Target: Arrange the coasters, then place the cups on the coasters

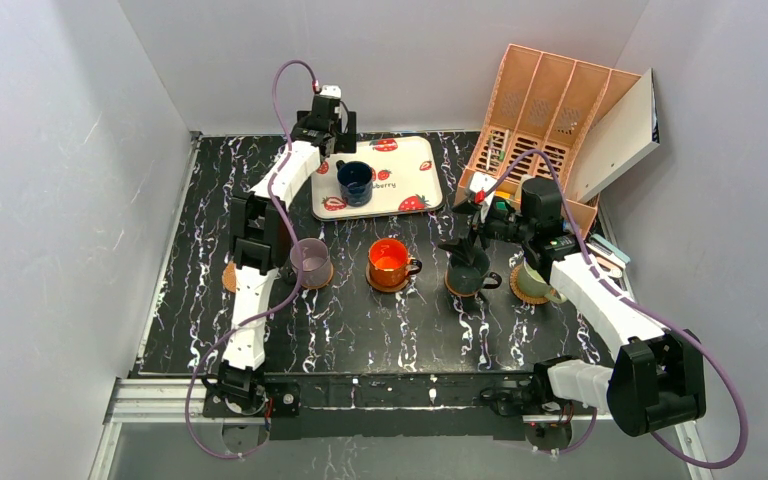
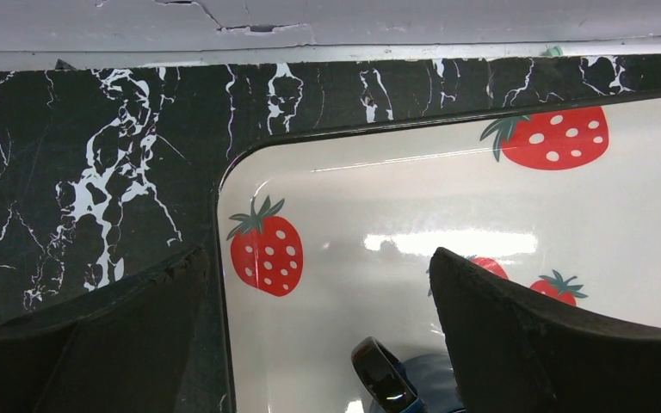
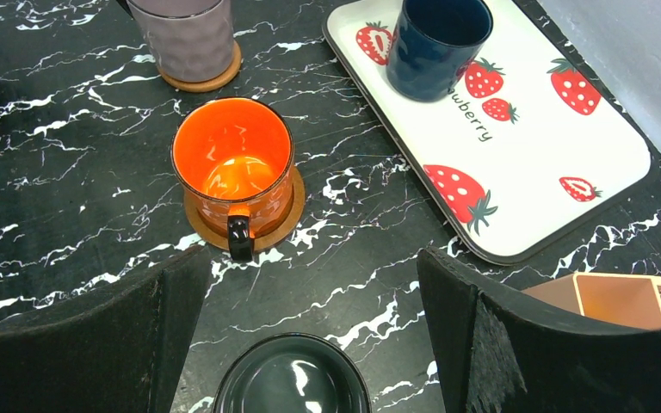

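Observation:
A dark blue cup (image 1: pixel 357 189) stands on the strawberry-patterned tray (image 1: pixel 400 207), its black handle (image 2: pixel 382 376) showing in the left wrist view. My left gripper (image 1: pixel 326 124) hovers behind the cup near the tray's back left corner, open and empty. Left of the grey cup, a bare brown coaster (image 1: pixel 229 278) is partly covered by my left arm. A grey cup (image 1: pixel 311 262), an orange cup (image 3: pixel 232 155) and a dark green cup (image 3: pixel 293 379) each rest on a coaster. Open and holding nothing, my right gripper hangs above the dark green cup.
At the right, a light green cup (image 1: pixel 537 282) sits on a woven coaster under the right arm. Behind it rises a peach-coloured rack (image 1: pixel 530 95) with a white panel. Bare marble (image 1: pixel 380 335) lies in front of the row of cups.

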